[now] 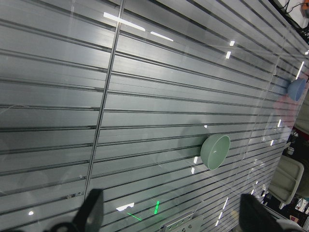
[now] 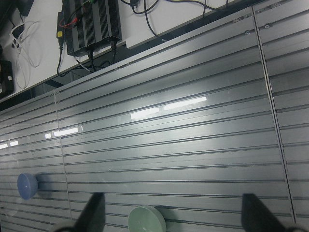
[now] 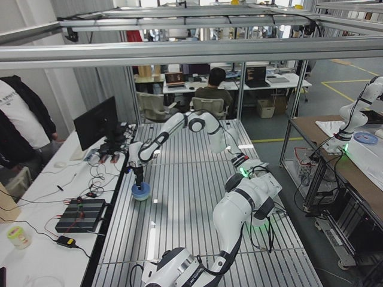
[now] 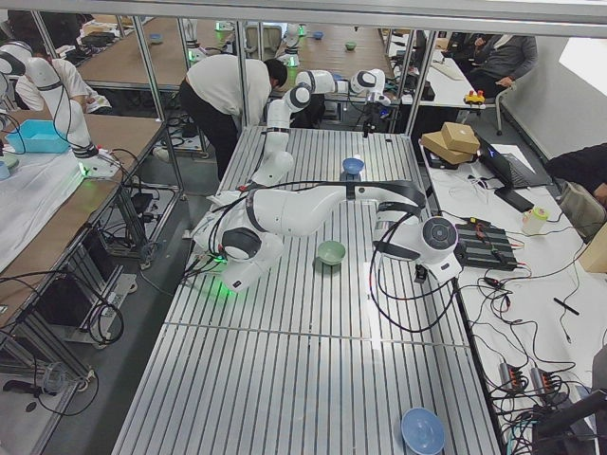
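Note:
In the camera left view, an arm's dark gripper (image 3: 139, 179) is down at a blue bowl (image 3: 140, 192); which arm is unclear, and its fingers are hard to make out. The camera right view shows a green bowl (image 4: 331, 252), a far blue bowl (image 4: 352, 166) and a near blue bowl (image 4: 422, 432). My left gripper is open and empty, high above the slatted table, with the green bowl (image 1: 215, 152) and a blue bowl (image 1: 296, 89) below. My right gripper is also open and empty, above a green bowl (image 2: 147, 220) and a blue bowl (image 2: 28, 186).
A side desk (image 3: 36, 251) along the table holds a monitor (image 3: 96, 124), black power units (image 3: 81, 215) and loose cables. Metal frame posts and beams surround the slatted table. People are beside and beyond it. Much of the slatted surface is clear.

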